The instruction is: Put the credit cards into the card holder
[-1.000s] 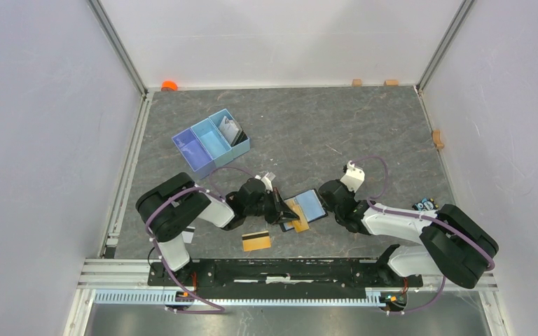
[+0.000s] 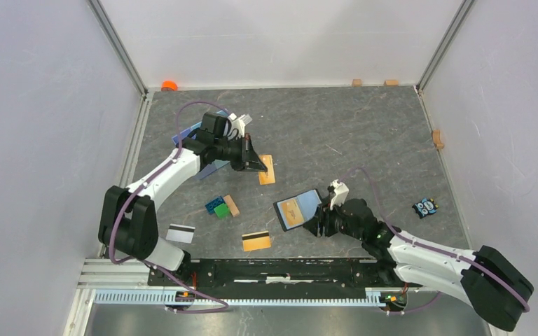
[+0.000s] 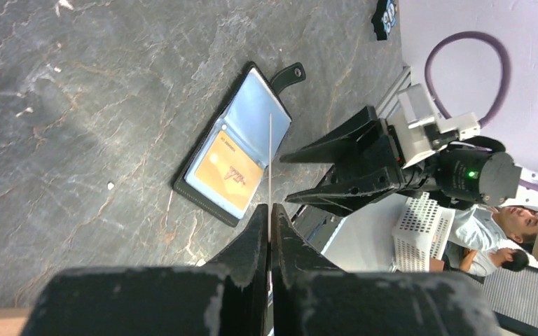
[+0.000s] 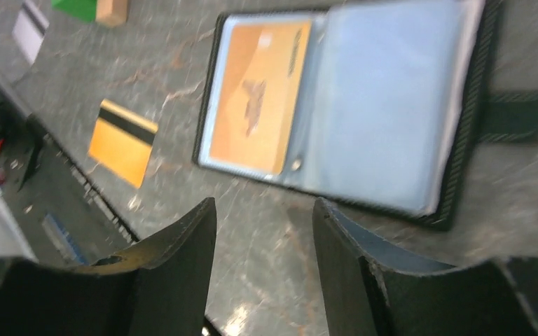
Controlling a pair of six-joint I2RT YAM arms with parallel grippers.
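Observation:
The card holder [image 2: 307, 201] lies spread on the table with a gold card [image 3: 225, 169] in one sleeve; its other sleeve [image 4: 390, 105] is clear blue and shows no card. My left gripper [image 2: 264, 169] is raised up and left of the holder, shut on a second gold card [image 2: 267, 178]; in the left wrist view this held card [image 3: 270, 157] appears edge-on as a thin line. Low beside the holder's right edge, my right gripper [image 2: 320, 232] has its fingers parted, nothing between them. Flat on the table are a gold card with a black stripe [image 2: 256, 241] and a white card [image 2: 180, 233].
Blue and green blocks [image 2: 218, 208] and a wooden block [image 2: 232, 206] lie left of the holder. A blue compartment box [image 2: 208, 170] is partly covered by my left arm. A small dark blue item [image 2: 425, 207] is at the right. The table's back right is clear.
My left gripper has moved from over the holder up and left with its gold card, leaving the other in the sleeve. The right gripper has come down and left to the holder's lower right corner.

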